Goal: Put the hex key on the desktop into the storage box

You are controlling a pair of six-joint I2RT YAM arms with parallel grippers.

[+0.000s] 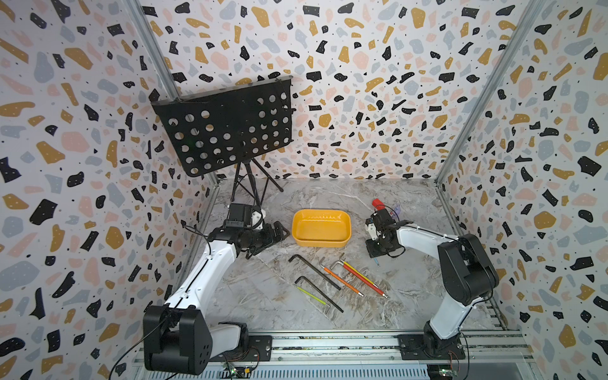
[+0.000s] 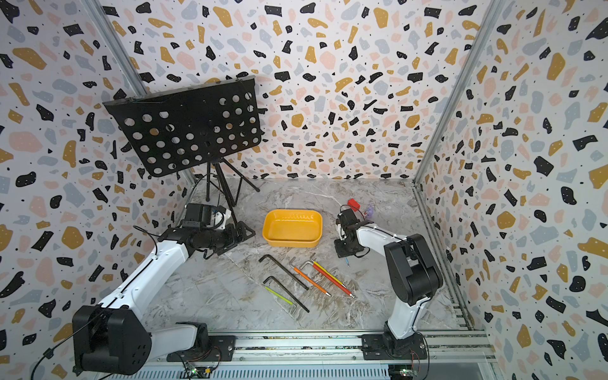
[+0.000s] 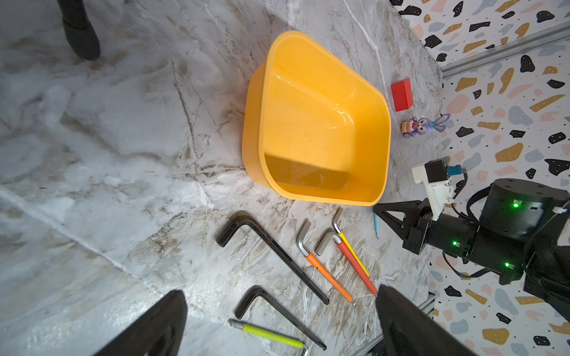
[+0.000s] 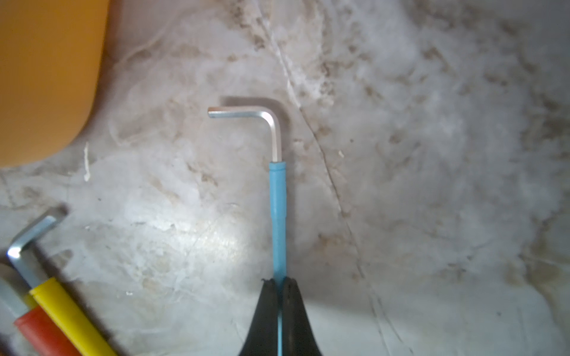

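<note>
The blue hex key (image 4: 278, 225) lies on the marble desktop in the right wrist view, its bent silver end pointing left. My right gripper is shut on the blue hex key's handle. Its tips stand over the blue handle, which runs on under them and shows through the thin slit, outside the fingers. Left of that arm is the empty yellow storage box (image 1: 321, 242). In the left wrist view, my left gripper hangs open and empty, fingers wide apart, over the desktop left of the box.
In front of the box lie several other hex keys: black ones (image 3: 279, 249), an orange one (image 3: 330, 276), a red one (image 3: 358, 270), a yellow one (image 4: 68, 314) and a green one (image 3: 270, 335). A red block (image 3: 402, 95) and a small purple toy (image 3: 422, 125) sit behind my right arm.
</note>
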